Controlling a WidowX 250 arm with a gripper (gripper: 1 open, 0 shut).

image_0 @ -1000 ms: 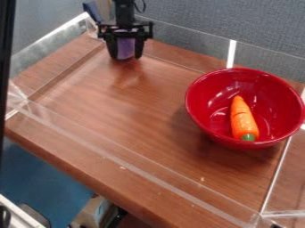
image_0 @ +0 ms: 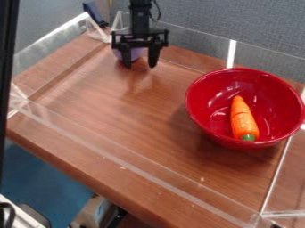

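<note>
The black gripper point(image_0: 141, 55) is at the back left of the wooden table, pointing down in front of a purple object point(image_0: 124, 53), which it mostly hides. Whether its fingers hold anything is unclear. At the right, a red bowl point(image_0: 208, 94) holds an orange toy carrot point(image_0: 241, 116) with a green end.
Clear plastic walls border the wooden table point(image_0: 119, 134), with a grey wall behind. The middle and front left of the table are bare. A small blue object point(image_0: 93, 12) is at the back left corner.
The gripper has moved a little to the right and down from where it was, and the purple object now shows to the left of its fingers as well as between them. The bowl and carrot are unchanged.
</note>
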